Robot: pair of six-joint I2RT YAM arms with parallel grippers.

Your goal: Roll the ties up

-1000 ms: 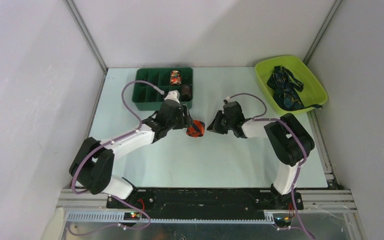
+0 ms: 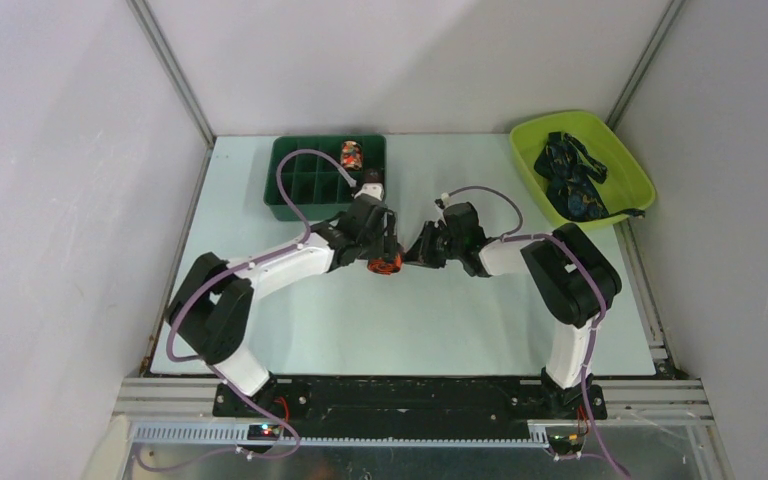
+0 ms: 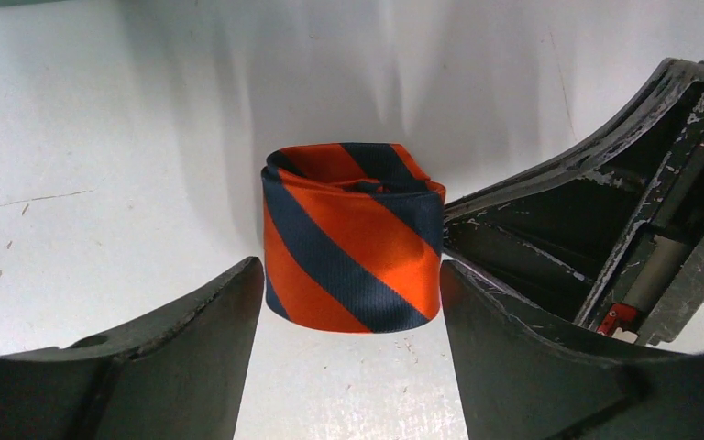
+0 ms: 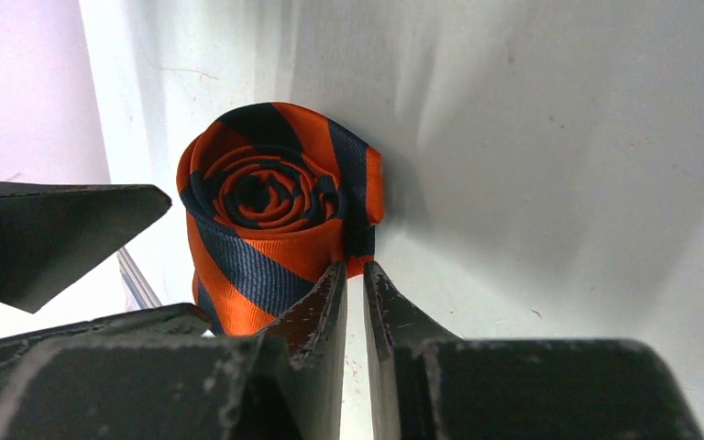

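Observation:
An orange and navy striped tie [image 2: 385,267], rolled into a coil, stands on the white table. In the left wrist view the roll [image 3: 353,243] sits between the parted fingers of my left gripper, one on each side. From the right, the closed tips of my right gripper meet the roll's outer edge, where they are shut on a bit of the tie's outer end. The spiral of the striped tie [image 4: 261,197] shows in the right wrist view, with the left gripper's dark fingers beside it.
A green divided box [image 2: 300,185] at the back left holds a patterned red-orange roll [image 2: 351,155] and a dark roll [image 2: 373,177]. Dark ties [image 2: 570,180] lie in a lime basin [image 2: 525,150] at the back right. The front of the table is clear.
My left gripper has moved right, over the roll, and its fingers now flank it. The right gripper has shifted slightly left to the roll's edge. The roll has moved slightly left.

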